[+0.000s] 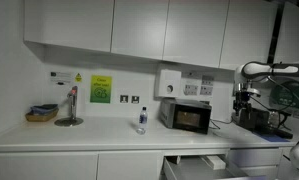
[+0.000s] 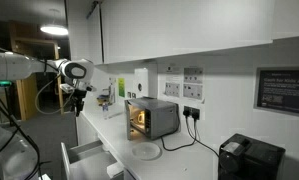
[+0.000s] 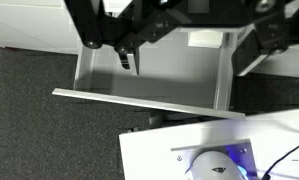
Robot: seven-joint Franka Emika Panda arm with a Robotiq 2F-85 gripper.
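Observation:
My gripper stands open above a pulled-out drawer (image 3: 164,85), with nothing between its fingers. In the wrist view the dark fingers spread wide across the top, and a pale flat item (image 3: 205,38) shows beyond them, towards the drawer's far side. From the first exterior view, the gripper (image 1: 241,104) hangs at the right, higher than the counter. The second exterior view has the gripper (image 2: 69,106) at the left, well above the open drawer (image 2: 87,158).
A microwave (image 1: 186,116) sits on the counter; its interior looks lit in the second exterior view. Near it lie a white plate (image 2: 146,151) and cables. A bottle (image 1: 142,121), a tap (image 1: 73,104) and a basket (image 1: 41,113) stand farther left. A black appliance (image 2: 249,158) occupies the near end.

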